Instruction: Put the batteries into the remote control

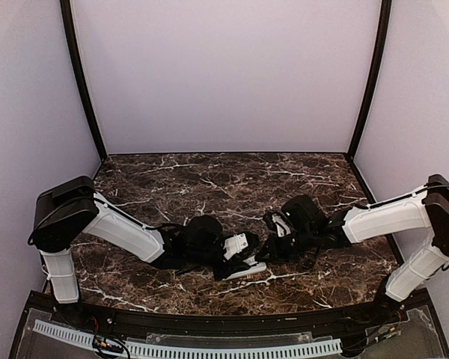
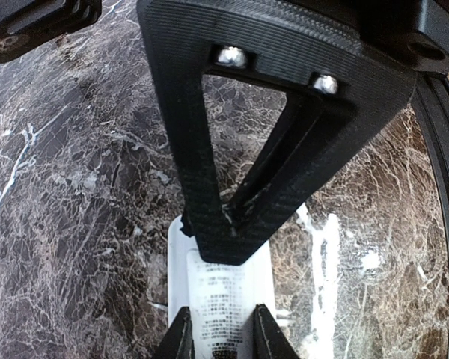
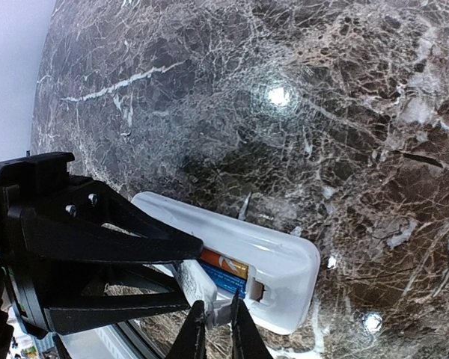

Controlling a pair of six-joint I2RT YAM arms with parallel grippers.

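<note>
The white remote control (image 3: 282, 262) lies on the marble table with its battery compartment facing up. An orange battery (image 3: 226, 264) and a blue battery (image 3: 223, 279) lie side by side in it, partly covered. Reaching in from the left, my left gripper is shut on the white ribbed battery cover (image 2: 217, 288), tilted over the compartment. My right gripper is shut, its fingertips at the end of the cover; whether they pinch a thin edge is unclear. From above, the arms hide much of the remote.
Behind the arms, the marble table (image 1: 224, 176) is bare. A dark rail and a slotted white strip (image 1: 232, 351) run along the front edge, close to the remote. Both grippers are almost touching, leaving little space between them.
</note>
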